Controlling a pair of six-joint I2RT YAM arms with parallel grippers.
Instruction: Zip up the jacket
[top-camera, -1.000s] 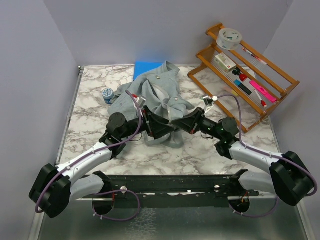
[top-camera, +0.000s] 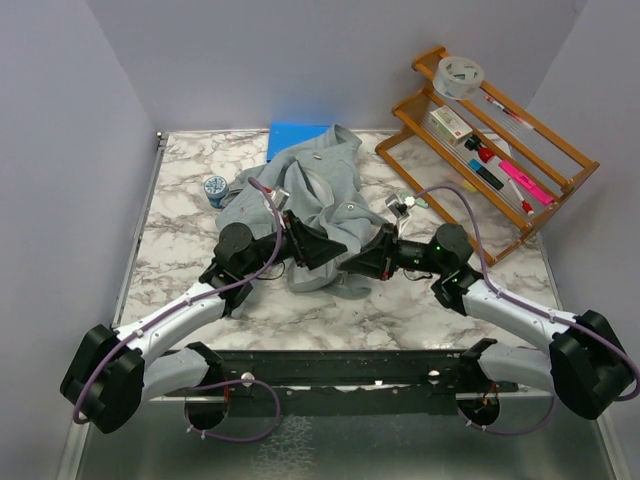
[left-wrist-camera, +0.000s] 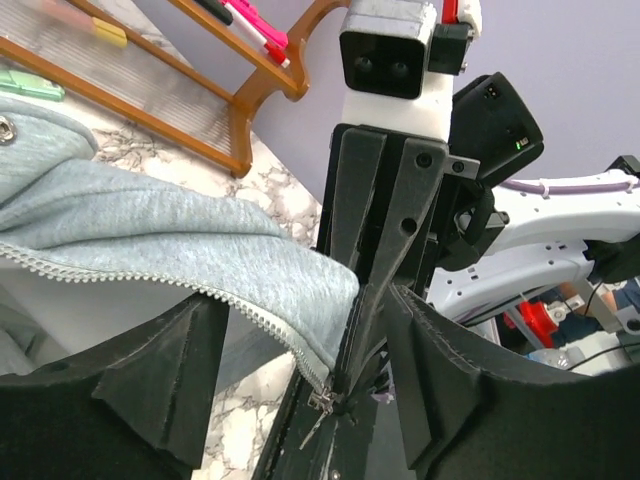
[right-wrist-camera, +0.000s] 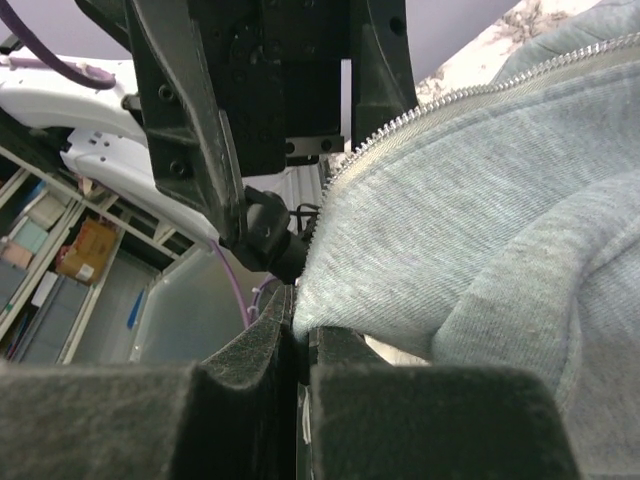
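Note:
The grey jacket lies bunched on the marble table, both grippers over its front middle. In the left wrist view its zipper edge slopes down to a metal zipper pull. My left gripper stands open around that lower end of the edge, facing the right gripper. My right gripper is shut on the jacket's edge at its zipper, the fabric running up and right from the fingers in the right wrist view.
A wooden rack with tape and markers stands at the back right. A blue tin sits left of the jacket, a blue board behind it. The table's front left and right are occupied by my arms.
In the top view my grippers have drawn slightly apart, the right one moving a little toward the front and down from where it met the left.

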